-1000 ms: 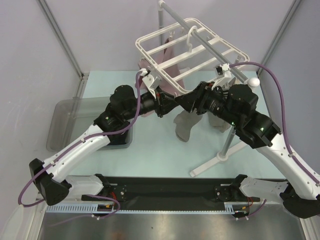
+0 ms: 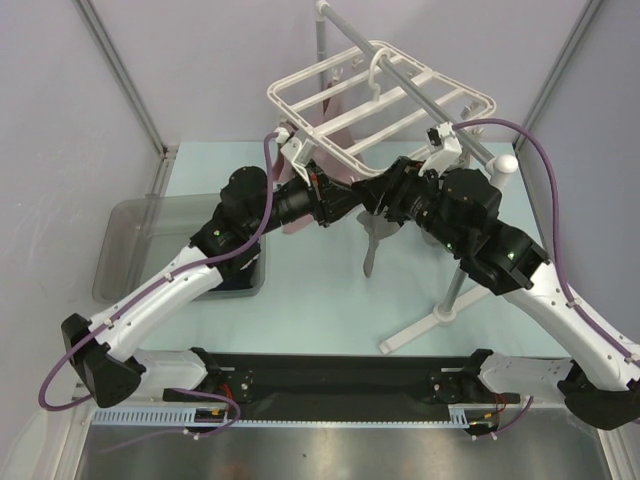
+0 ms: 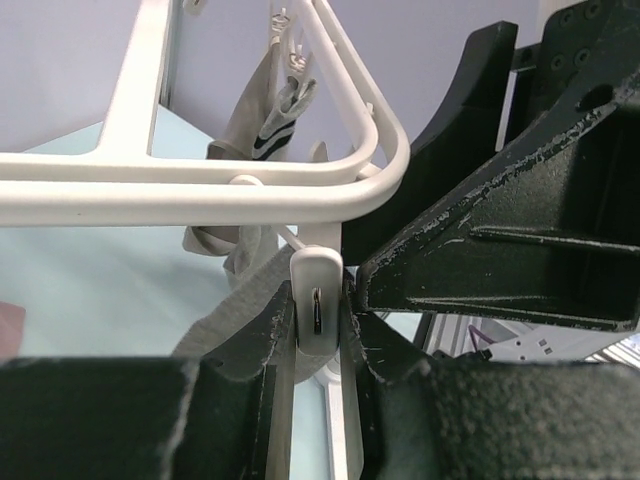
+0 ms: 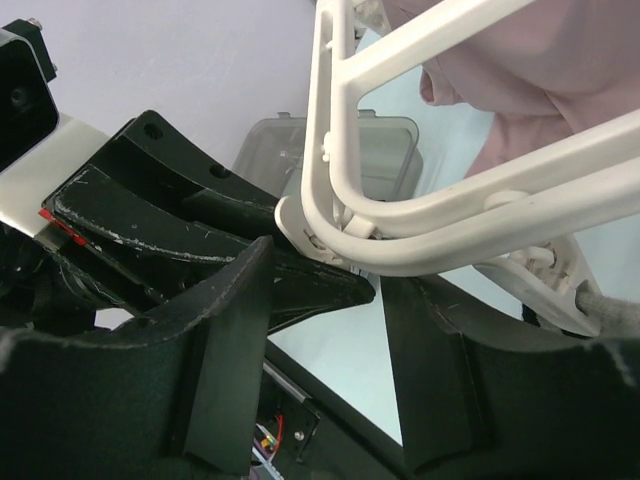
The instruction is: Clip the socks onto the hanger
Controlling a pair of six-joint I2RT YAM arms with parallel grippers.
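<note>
The white hanger [image 2: 352, 125] hangs over the table by its hook. In the left wrist view my left gripper is shut on a white clip [image 3: 318, 268] under the hanger's corner. A grey sock [image 3: 250, 310] dangles behind that clip; whether it is pinched there cannot be told. My right gripper is open beside the same corner, with a gap between its fingers. From above, a grey sock [image 2: 372, 245] hangs below the two meeting grippers. Striped grey socks [image 3: 275, 125] hang from clips farther back, and a broad pink cloth hangs on the other side.
A clear grey bin [image 2: 130, 250] stands at the left of the table. The hanger's pole [image 2: 455, 285] and its white foot [image 2: 415, 330] stand at the right. Bare table [image 2: 310, 310] lies in front of the hanging socks.
The grey sock below the grippers has turned, its broad side before, now a narrow edge. My right gripper has shifted slightly; the left arm and hanger have moved only a little.
</note>
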